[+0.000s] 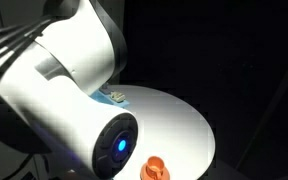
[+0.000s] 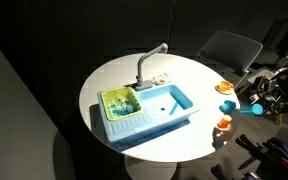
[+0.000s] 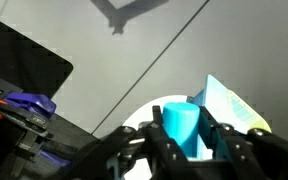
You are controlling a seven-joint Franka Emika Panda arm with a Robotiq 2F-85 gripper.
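A blue cup-like object [image 3: 182, 120] sits between the fingers of my gripper in the wrist view, and the gripper is shut on it. In exterior view 2 a blue piece [image 2: 254, 109] shows at the gripper, off the right edge of the round white table. The big white arm [image 1: 69, 110] hides the gripper in exterior view 1.
On the table are a light blue sink basin [image 2: 164, 122] with a faucet [image 2: 141, 72] and a green-yellow rack [image 2: 117, 103]. Near the right edge stand an orange cup [image 2: 224, 122], a blue item [image 2: 227, 106] and an orange item [image 2: 224, 87].
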